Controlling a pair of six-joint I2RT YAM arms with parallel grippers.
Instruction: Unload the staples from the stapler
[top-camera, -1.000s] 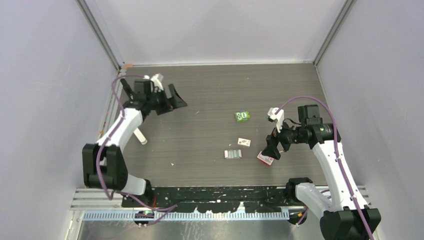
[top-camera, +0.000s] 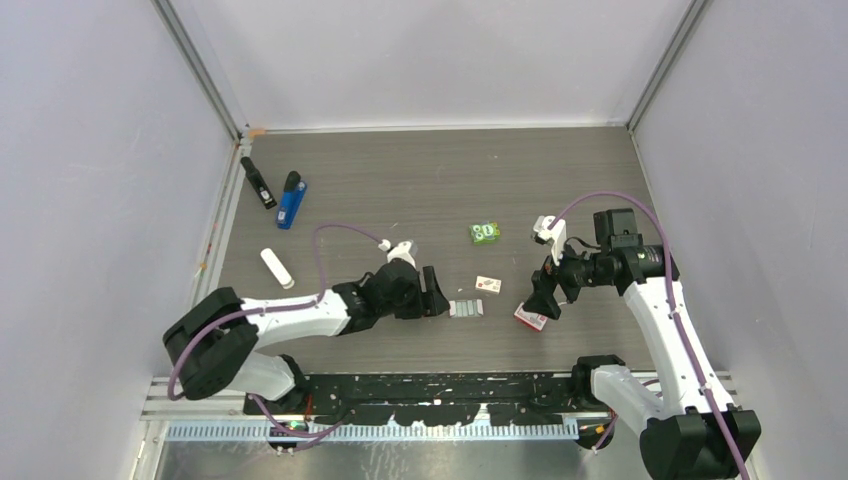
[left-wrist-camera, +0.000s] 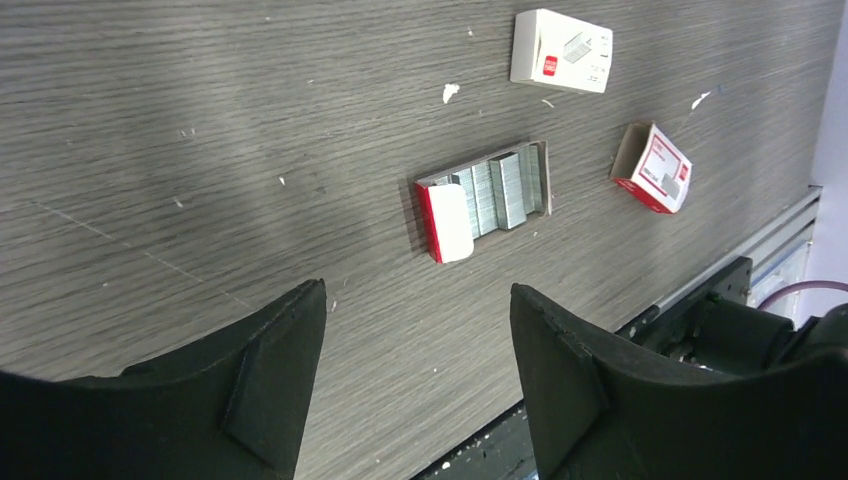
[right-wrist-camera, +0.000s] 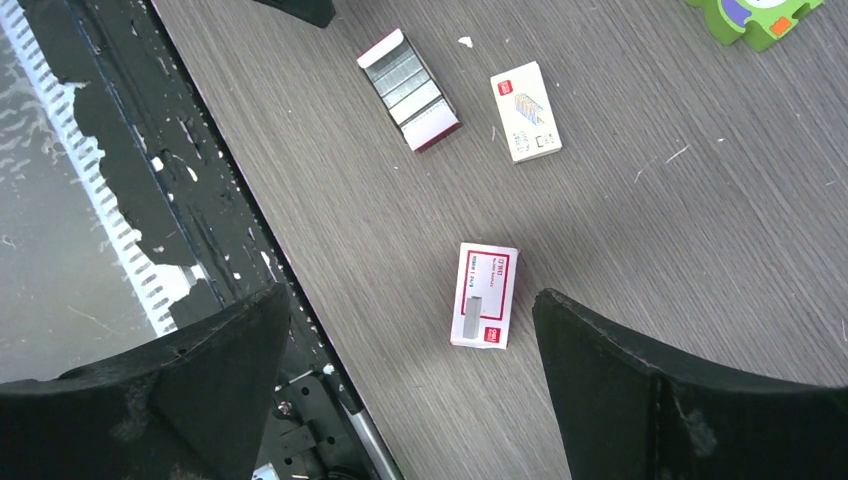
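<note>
An open tray of staple strips with a red end lies on the table, just beyond my left gripper, whose fingers are spread with nothing between them. A blue-and-black stapler lies at the back left in the top view. My right gripper stands open above a red-and-white staple box, nothing in its fingers. A second small white box lies beside the staple tray.
A black object and a white cylinder lie on the left side. A green block sits behind the boxes. The back middle of the table is clear.
My left arm has swung from the back left toward the front middle, beside the staple tray, uncovering the stapler at the back left. The right arm has not visibly moved.
</note>
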